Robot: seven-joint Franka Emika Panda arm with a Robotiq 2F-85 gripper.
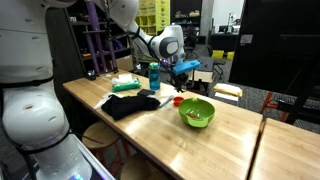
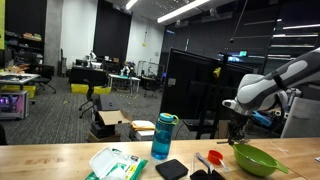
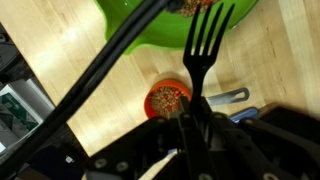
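Note:
In the wrist view a dark fork [image 3: 199, 55] rises from my gripper, tines reaching over the edge of the green bowl [image 3: 165, 38]. The fingers are shut on its handle. Below the gripper stands a red cup [image 3: 166, 98] partly filled with brownish bits. Similar bits lie inside the bowl. In exterior view 1 the gripper [image 1: 187, 69] hangs above and behind the bowl [image 1: 197, 113], apart from it, with the red cup [image 1: 178, 100] at the bowl's far left side. The fork is too small to make out clearly there.
A blue bottle [image 2: 163, 136], a green-and-white packet [image 2: 116, 162] and dark cloth [image 1: 132, 104] occupy the table's left part. A grey-handled utensil [image 3: 228, 97] lies beside the cup. The table [image 1: 205, 150] is clear in front of the bowl.

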